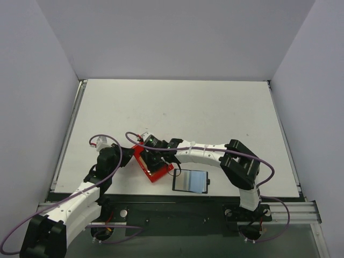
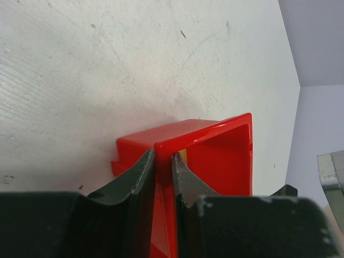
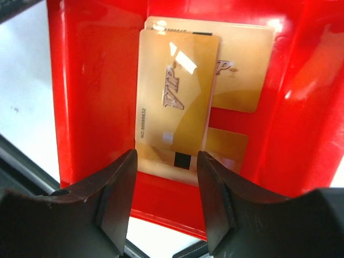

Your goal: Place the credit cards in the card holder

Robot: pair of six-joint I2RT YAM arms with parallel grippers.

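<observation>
Several gold cards lie overlapping in a red box; the topmost gold card [image 3: 172, 91] shows plainly in the right wrist view. My left gripper is shut on the rim of the red box [image 2: 226, 126]. Over the box, my right gripper stands open, its fingertips near the lower end of the top card, nothing clearly gripped. A black-framed card holder [image 1: 191, 181] with clear and bluish leaves lies flat to the right of the box. The right arm hides much of the box's inside from above.
The white table [image 1: 204, 107] is bare behind the arms. Its front edge runs close to the box and card holder. Grey walls [image 1: 172, 43] stand at the back and sides. Purple hoses loop over both arms.
</observation>
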